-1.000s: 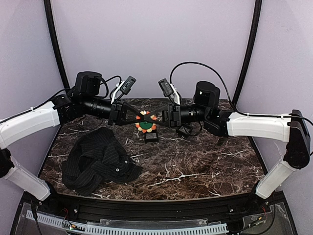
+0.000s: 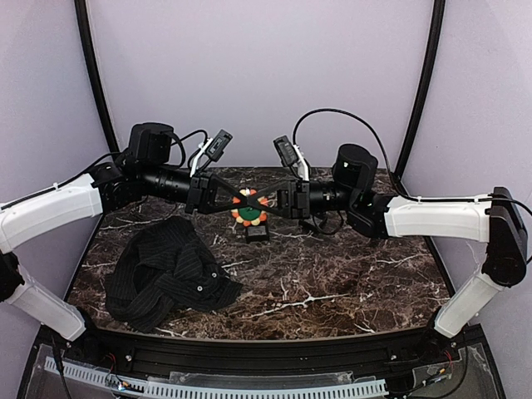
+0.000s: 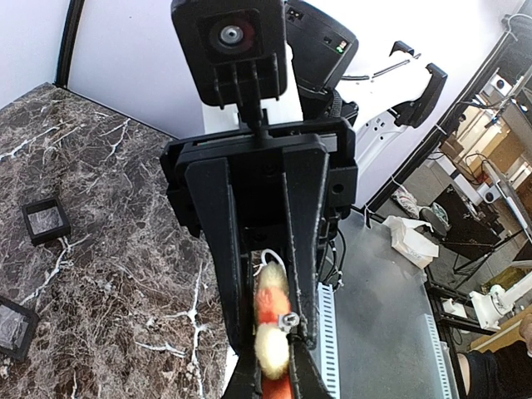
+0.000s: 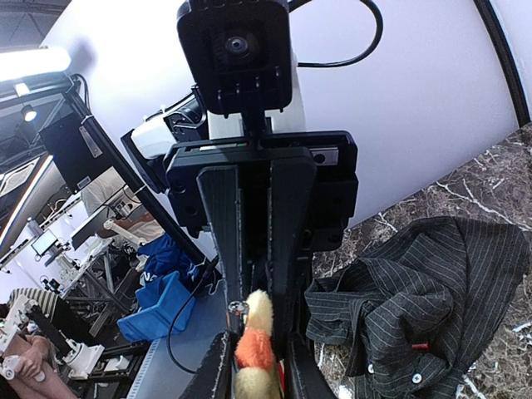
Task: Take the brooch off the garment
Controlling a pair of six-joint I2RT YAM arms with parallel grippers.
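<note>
The flower brooch (image 2: 248,214), green-centred with orange and cream petals, is held in the air at mid-table between my two grippers. My left gripper (image 2: 242,203) and right gripper (image 2: 258,201) meet tip to tip on it, both shut on it. In both wrist views its soft petals (image 3: 272,345) (image 4: 254,347) show edge-on at the fingertips, with a metal piece beside them. The dark pinstriped garment (image 2: 158,274) lies crumpled on the marble table (image 2: 332,291) at front left, apart from the brooch.
Small dark square frames (image 3: 46,221) lie on the table below the grippers. The front right of the table is clear. Walls enclose the back and sides, with a rail along the front edge.
My right arm and gripper have shifted very slightly down. The left arm, the brooch and the garment look nearly unchanged.
</note>
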